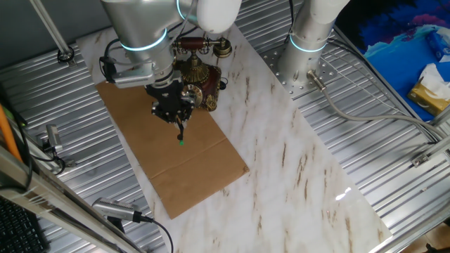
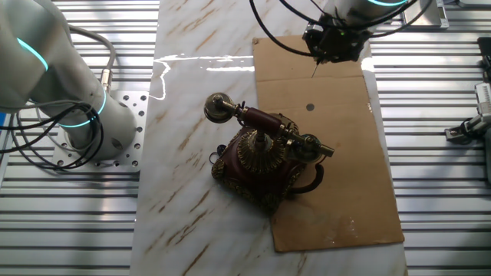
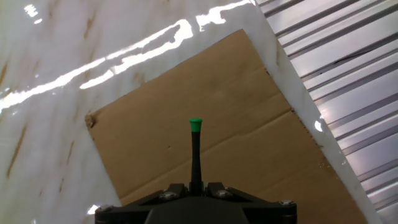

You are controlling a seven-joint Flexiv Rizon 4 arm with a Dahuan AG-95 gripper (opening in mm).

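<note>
An antique-style telephone (image 2: 257,165), dark red with brass trim, stands partly on a brown cardboard sheet (image 1: 197,161) and partly on the marbled tabletop. Its handset (image 2: 262,120) lies across the cradle. In exterior view 1 the arm partly covers the phone; the wrist view does not show it. My gripper (image 1: 181,142) points down over the cardboard, off to one side of the phone and apart from it. From the wrist, its slim black fingers (image 3: 196,155) appear together as one narrow stem with a green tip. The gripper looks shut, with no separate object visible between the fingers.
Marbled tabletop (image 1: 281,169) lies bare beside the cardboard. The base of my arm (image 1: 307,53) stands on a perforated plate beyond the table's edge. Ribbed metal decking (image 2: 430,146) borders the table, and dark cables (image 2: 276,34) loop near the gripper.
</note>
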